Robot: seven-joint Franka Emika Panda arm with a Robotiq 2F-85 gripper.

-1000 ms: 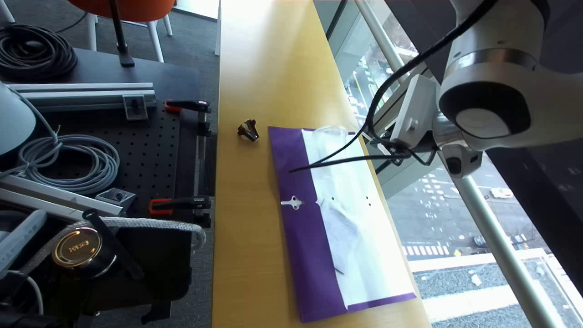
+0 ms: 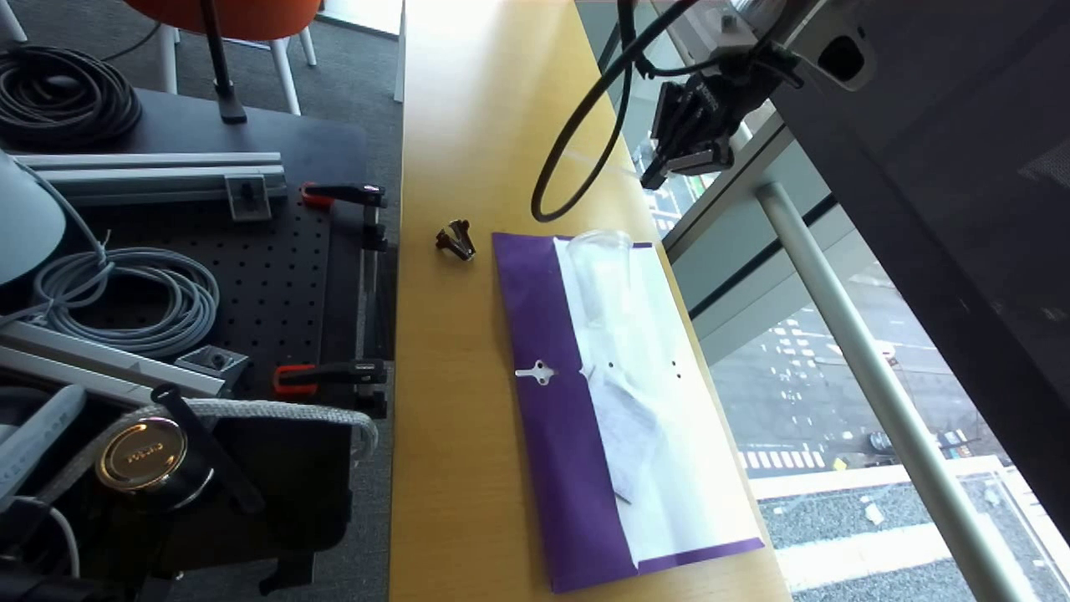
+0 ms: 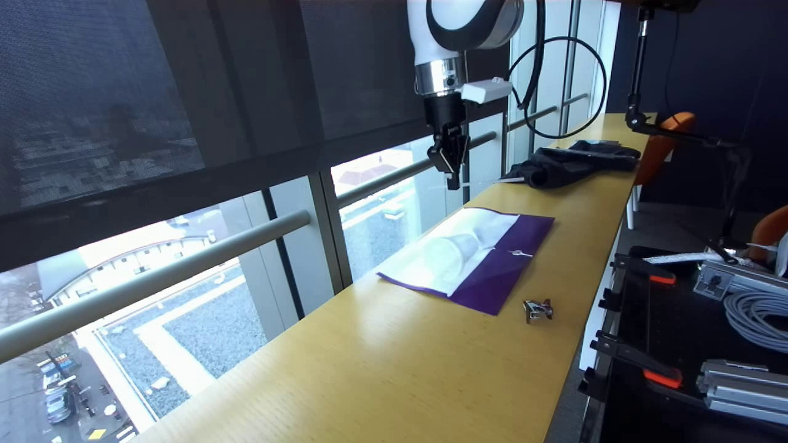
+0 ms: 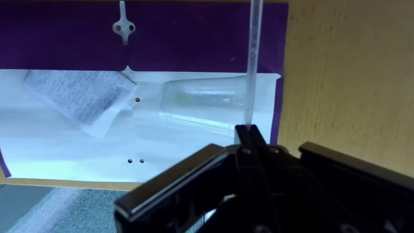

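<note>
A clear plastic cup [image 4: 201, 103] lies on its side on a white and purple folder [image 2: 547, 451], near one of the folder's short edges. In the wrist view a thin translucent straw [image 4: 253, 50] runs out from the tips of my gripper, which is shut on its end. Part of the straw overlaps the cup's open end in that view. From outside, my gripper [image 3: 452, 182] hangs above the table's window side, beyond the folder, so straw and cup are apart. The straw is only faint in the exterior views.
A printed paper slip [image 4: 91, 95] lies on the folder. On the bare table beside it sits a small dark staple remover [image 2: 456, 240]. Dark cloth [image 3: 576, 163] lies farther along the table. The window rail [image 2: 853, 331] runs close along the table edge.
The arm has moved away from over the folder's window side towards the far end of the table. Its hanging cable no longer crosses the cup. Cup, folder and staple remover look unmoved.
</note>
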